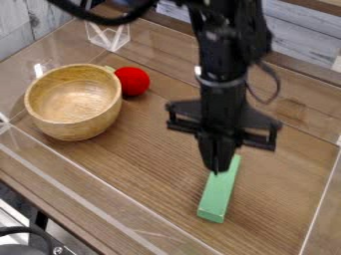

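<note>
My gripper is raised in the middle right of the camera view, above and behind a green bar that lies on the wooden table. The fingers point down, blurred, and look shut, with nothing visible between them.
A wooden bowl stands at the left, with a red tomato-like object behind it to its right. The table is clear around the bar and at the lower left.
</note>
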